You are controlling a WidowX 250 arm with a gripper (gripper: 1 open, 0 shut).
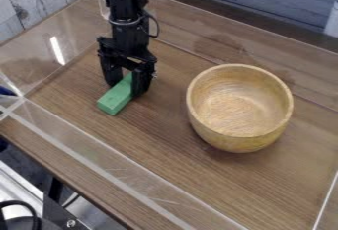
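A black robot arm reaches down from the top of the camera view to the gripper [126, 76], which is over a green oblong object [115, 98] lying at an angle on the wooden table. The black fingers overlap the object's upper end. Whether they grip it or only touch it cannot be told at this size.
A large round wooden bowl [239, 109] sits to the right of the gripper. The table [145, 175] is bare in front. A pale object stands at the back right edge, partly out of view. Dark items and cables show at the lower left edge.
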